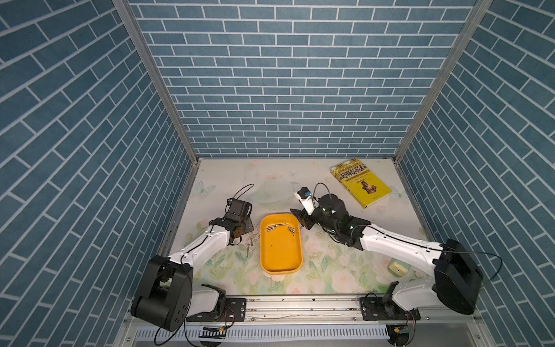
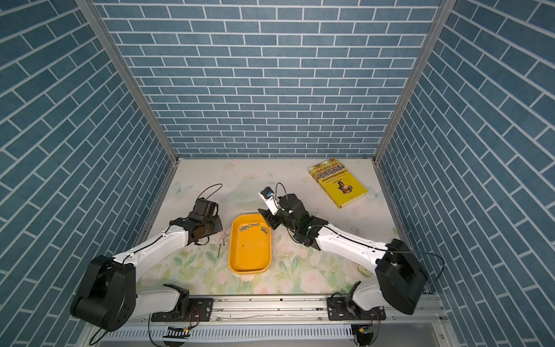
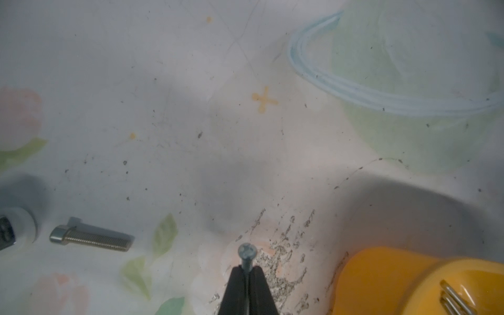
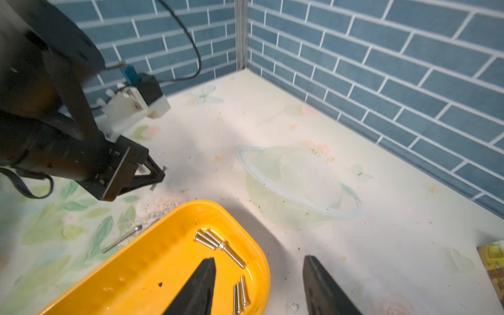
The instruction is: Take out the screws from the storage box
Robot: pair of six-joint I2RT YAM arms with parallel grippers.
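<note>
My left gripper is shut on a screw [image 3: 247, 251], whose round head sticks out past its fingertips. It hangs over the table left of the orange storage box [image 1: 281, 272]; the right wrist view shows the same screw [image 4: 164, 169] crosswise at the tips. In the box's far end lie several screws [image 4: 232, 255], in two small groups. Over the box's far right corner stands my right gripper, its fingers [image 4: 203, 278] wide apart with nothing gripped between them. Two screws lie on the table along the box's left side.
Another screw [image 3: 93, 238] rests on the table farther left, near a whitish object [image 3: 18, 225] cut off by the frame. A yellow book [image 1: 362, 182] lies at the back right. The back middle of the table is bare.
</note>
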